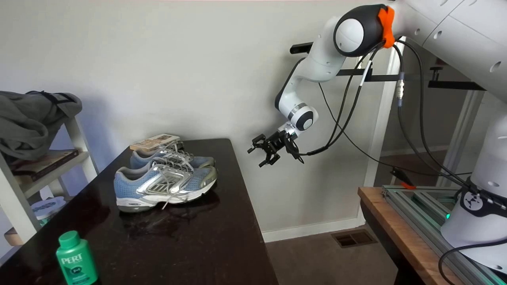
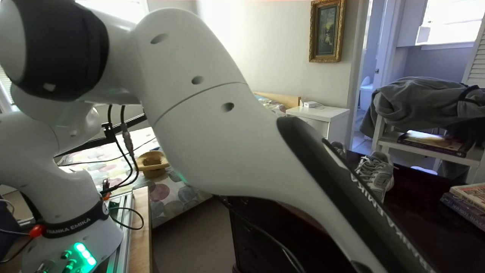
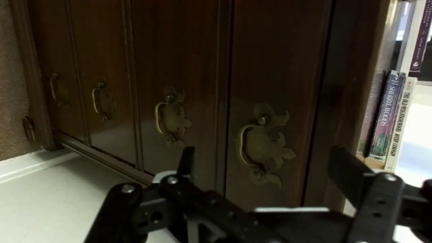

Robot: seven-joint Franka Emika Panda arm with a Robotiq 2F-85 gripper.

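My gripper [image 1: 256, 157] stands open, off the right side of the dark dresser [image 1: 204, 237] and near the wall. In the wrist view its two black fingers [image 3: 186, 164] are spread wide with nothing between them. Beyond them is the dresser's front, seen turned on its side, with several drawers. A brass handle [image 3: 241, 147] on the nearest drawer appears between the fingers, apart from them. Another brass handle [image 3: 158, 119] lies to its left, with more farther off. In exterior view 2 the arm hides the gripper.
On the dresser top sit blue-and-silver sneakers [image 1: 166, 185], a green bottle [image 1: 77, 261] and books [image 1: 154, 142]. A shelf [image 1: 52, 175] bearing grey cloth stands at the left. Floor shows between dresser and the robot's wooden bench [image 1: 380, 202].
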